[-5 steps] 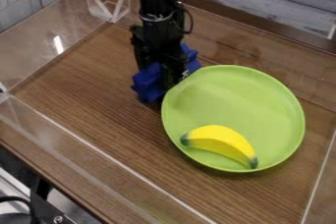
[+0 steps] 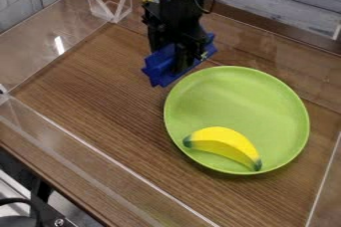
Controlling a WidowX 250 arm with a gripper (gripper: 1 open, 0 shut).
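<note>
The black gripper (image 2: 176,40) hangs over the table at the upper middle, shut on a blue cloth-like object (image 2: 166,67) just left of a green plate (image 2: 233,107). The object's exact shape is partly hidden by the gripper. A yellow toy banana (image 2: 224,145) lies on the lower part of the plate.
The wooden table (image 2: 80,102) is clear to the left, with transparent walls along its left side. A yellow item is partly visible behind the arm at the top.
The gripper has risen toward the back of the table with the blue object in it. The plate and banana have stayed put.
</note>
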